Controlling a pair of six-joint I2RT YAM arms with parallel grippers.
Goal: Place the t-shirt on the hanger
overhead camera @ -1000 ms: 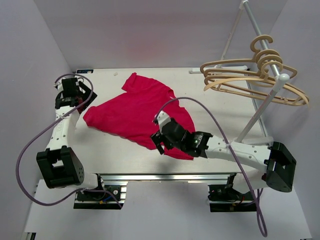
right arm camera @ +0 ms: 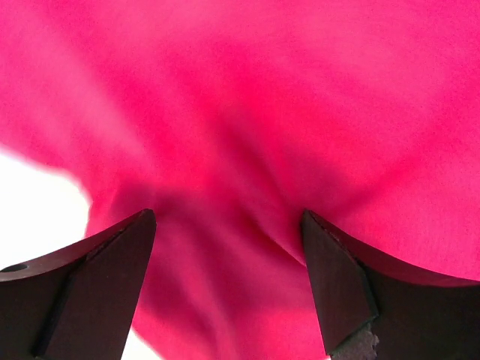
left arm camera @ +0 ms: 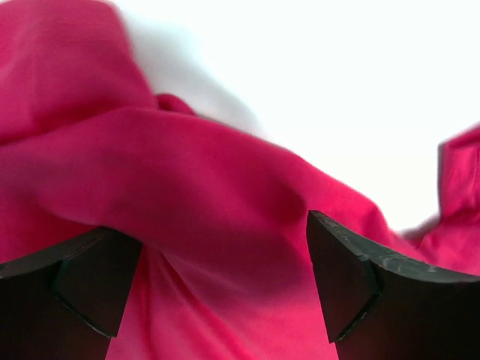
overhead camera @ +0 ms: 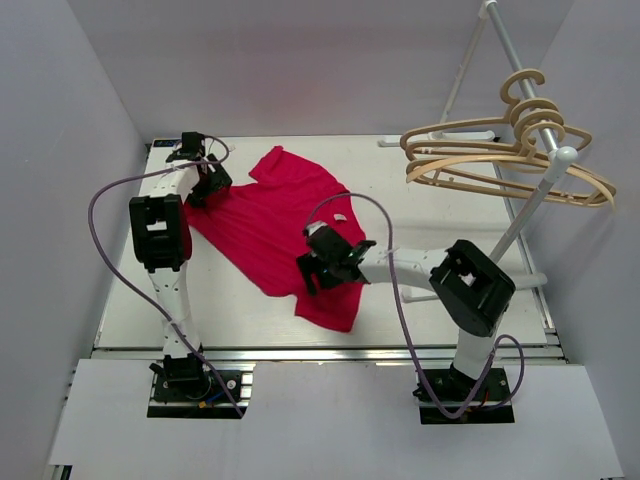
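Observation:
The red t-shirt (overhead camera: 270, 215) lies spread and slightly rumpled on the white table, one sleeve pointing to the back. Over its far left end is my left gripper (overhead camera: 207, 188); in the left wrist view its fingers (left arm camera: 79, 289) stand wide apart with raised folds of red cloth (left arm camera: 187, 180) between and beyond them. At the shirt's front right part is my right gripper (overhead camera: 308, 275), also open, its fingers (right arm camera: 112, 281) on either side of a creased stretch of cloth (right arm camera: 217, 247). Several wooden hangers (overhead camera: 490, 150) hang on the white rack at the right.
The rack's rail (overhead camera: 515, 60) and slanted post (overhead camera: 525, 210) rise at the right, its feet reaching over the table. Bare white table (overhead camera: 440, 200) shows between shirt and rack, and also at the front left.
The left gripper has come in from the left over the shirt's end. My right gripper went slightly left; the shirt's front right part has shifted left, its left end now narrower.

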